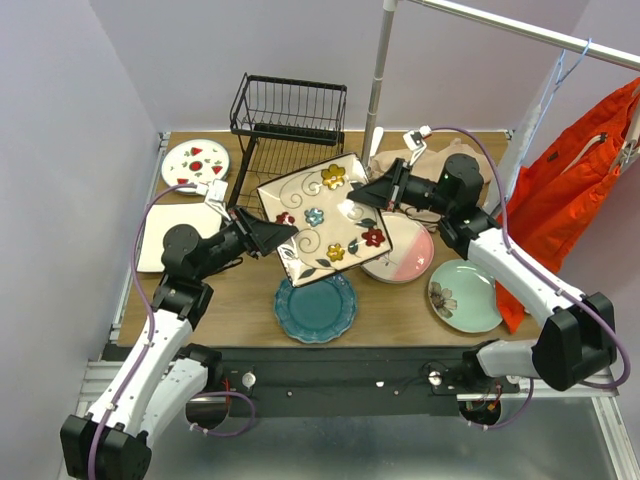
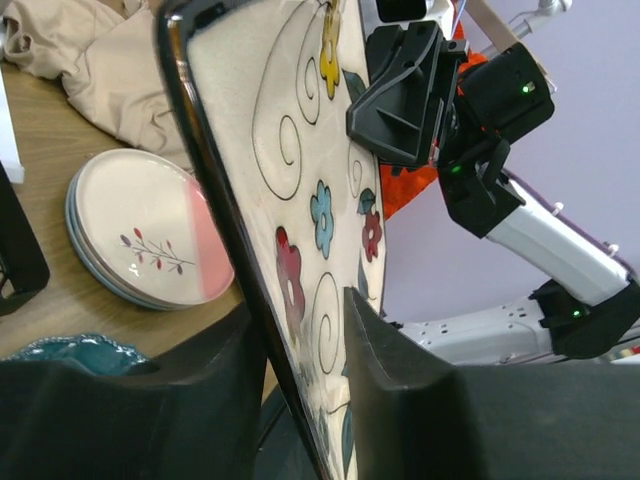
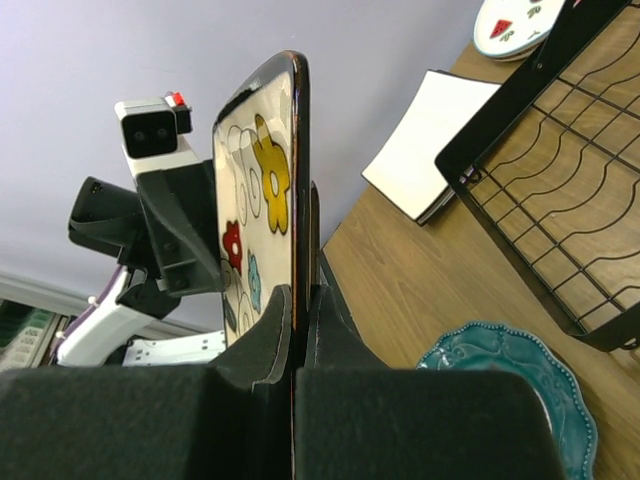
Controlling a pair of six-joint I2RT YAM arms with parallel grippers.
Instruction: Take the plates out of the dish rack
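Observation:
A square cream plate (image 1: 325, 218) with colored flowers and a dark rim is held up over the table, tilted in the top view. My right gripper (image 1: 356, 196) is shut on its upper right edge; in the right wrist view the dark rim runs between the closed fingers. At the opposite edge, my left gripper stands part open, its fingers (image 2: 375, 355) on either side of the plate with a gap visible. The black dish rack (image 1: 290, 110) at the back looks empty.
On the table lie a teal scalloped plate (image 1: 316, 325), a pink-and-white plate (image 1: 405, 260), a green plate (image 1: 470, 312), a watermelon plate (image 1: 212, 150) and a white square plate (image 1: 155, 238). Beige cloth (image 1: 432, 160) and an orange bag (image 1: 560, 180) are at the right.

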